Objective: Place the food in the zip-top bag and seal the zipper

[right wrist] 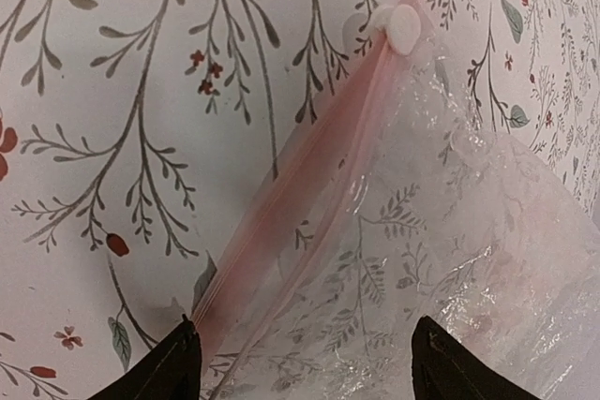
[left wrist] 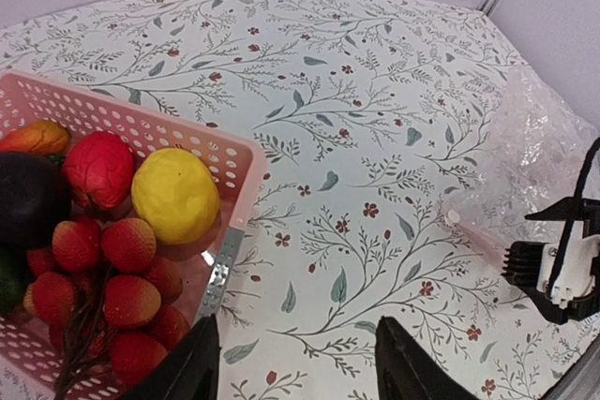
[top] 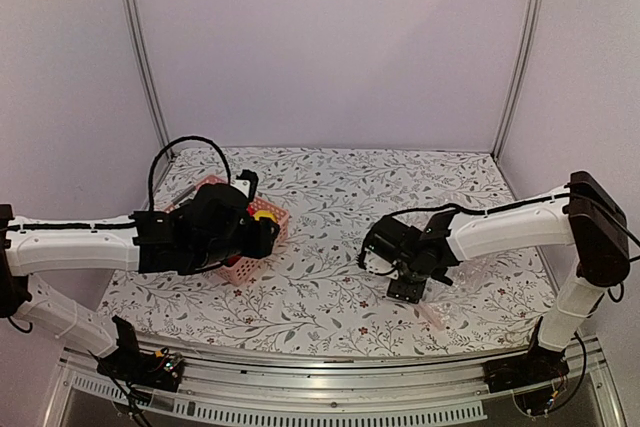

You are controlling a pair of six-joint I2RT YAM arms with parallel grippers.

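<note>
A clear zip top bag (right wrist: pixel 450 259) lies flat on the table, its pink zipper strip (right wrist: pixel 309 170) running diagonally up to a white slider (right wrist: pixel 403 29). My right gripper is over the strip's near end, its fingers apart; whether they touch the film is unclear. In the left wrist view, the pink basket (left wrist: pixel 239 161) holds strawberries (left wrist: pixel 131 302), a yellow fruit (left wrist: pixel 175 196), a red fruit (left wrist: pixel 98 169) and a dark round one (left wrist: pixel 33 199). My left gripper is open and empty, beside the basket's right side.
The flowered tabletop (top: pixel 330 217) is clear between the basket and the bag. Grey side walls (top: pixel 590 67) stand to the left and right, and a metal rail (top: pixel 330 377) runs along the front.
</note>
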